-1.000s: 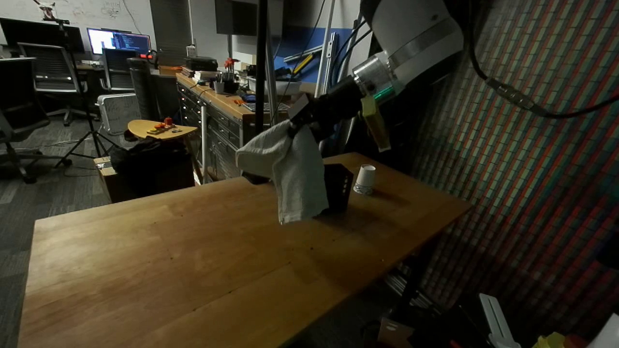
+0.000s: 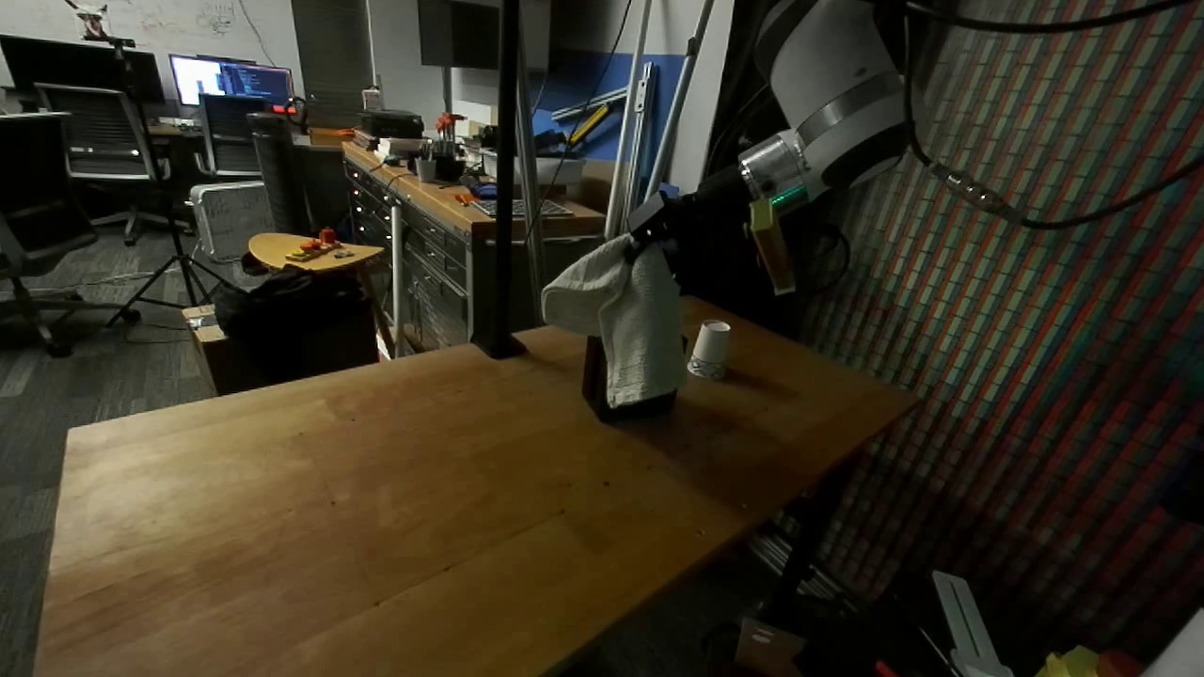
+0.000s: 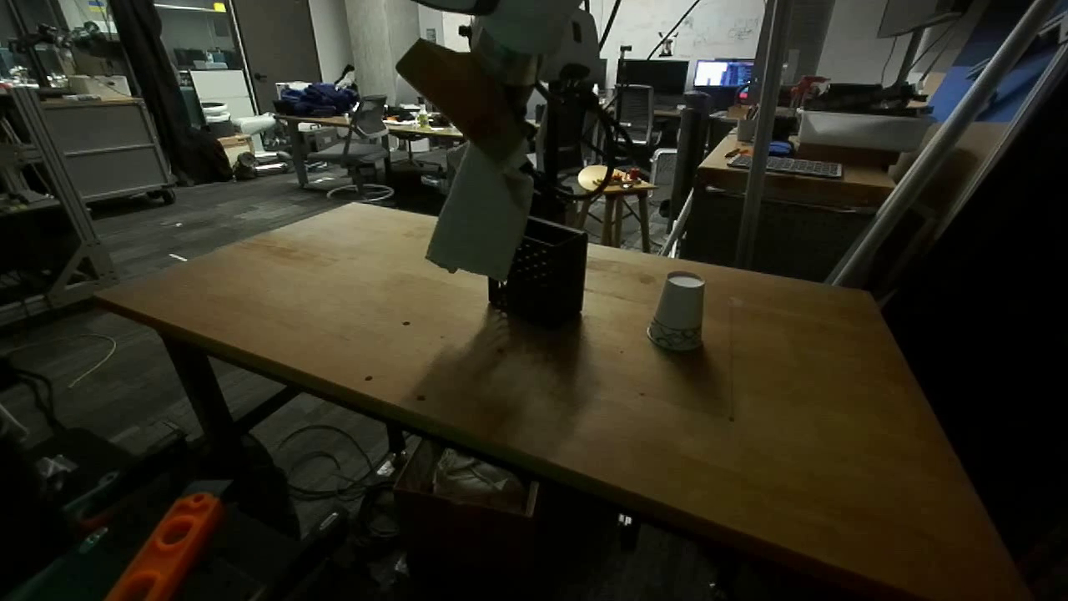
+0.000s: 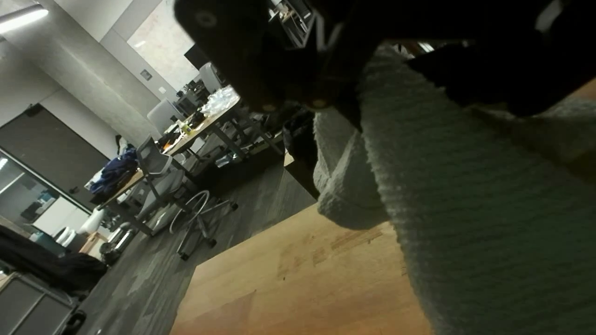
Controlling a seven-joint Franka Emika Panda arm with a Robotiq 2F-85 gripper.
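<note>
A pale towel (image 2: 643, 327) hangs from my gripper (image 2: 640, 239), pinched near its upper part, with one fold sticking out to the left. The fingers are shut on the cloth. Behind the towel in the first exterior view stands a black box with holes in its side (image 3: 548, 275), mostly covered there. From the second exterior view, the cloth (image 3: 482, 215) hangs just left of the box and overlaps its edge; whether they touch I cannot tell. In the wrist view the towel (image 4: 475, 212) fills the right side, and the dark gripper hides the fingertips.
An upturned white paper cup (image 3: 678, 312) stands on the table near the box. The wooden table (image 2: 339, 508) is otherwise clear, with wide free room away from the box. A dark upright post (image 2: 504, 181) rises at the table's back edge.
My gripper and the hanging towel have moved right in the first exterior view, so the towel now covers much of the black box. The cup and box have stayed put.
</note>
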